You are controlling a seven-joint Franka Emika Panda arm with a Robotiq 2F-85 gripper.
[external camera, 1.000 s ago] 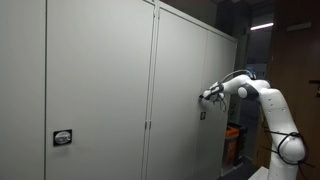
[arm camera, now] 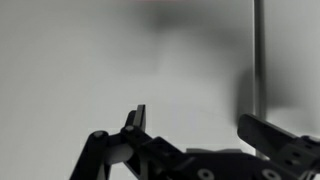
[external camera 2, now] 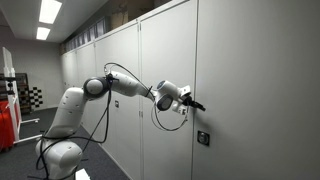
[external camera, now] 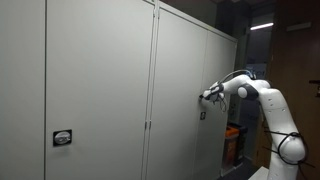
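Note:
Tall pale cabinet doors (external camera: 100,60) fill most of exterior view 1. My gripper stands open close to the door face, its two dark fingers spread apart with only pale door surface seen between them. A vertical dark seam (arm camera: 258,50) between door panels runs down behind the right finger. Whether a fingertip touches the door or the seam, I cannot tell. Below the gripper (external camera 2: 197,105) in exterior view 2, a black door handle (external camera 2: 203,137) sits beside that seam. The same handle (external camera: 202,115) appears small in exterior view 1.
A second handle (external camera: 62,137) is on a nearer door at the left. Orange-topped bins (external camera: 232,132) stand by the cabinet's far end, close to the arm. Exterior view 2 has a red object (external camera 2: 8,105) at the far left.

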